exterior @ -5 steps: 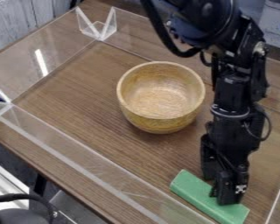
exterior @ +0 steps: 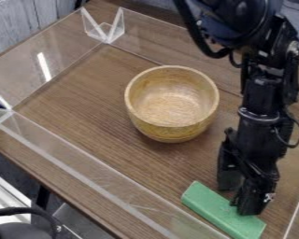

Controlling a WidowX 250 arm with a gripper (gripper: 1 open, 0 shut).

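Note:
The black arm comes down on the right side of the camera view, its gripper (exterior: 245, 187) low over the table, directly at the upper right part of a green block (exterior: 212, 205). The block lies flat and slanted near the bottom right. The gripper's fingers are dark and overlap the block's edge, so whether they touch it is unclear. A tan bowl (exterior: 172, 101) sits upright to the upper left of the gripper.
Wooden table (exterior: 78, 121) is clear to the left. Clear plastic strips run along its near and left edges. A clear angular piece (exterior: 105, 26) stands at the back left.
The gripper has shifted very slightly at the green block. The block and bowl look unchanged.

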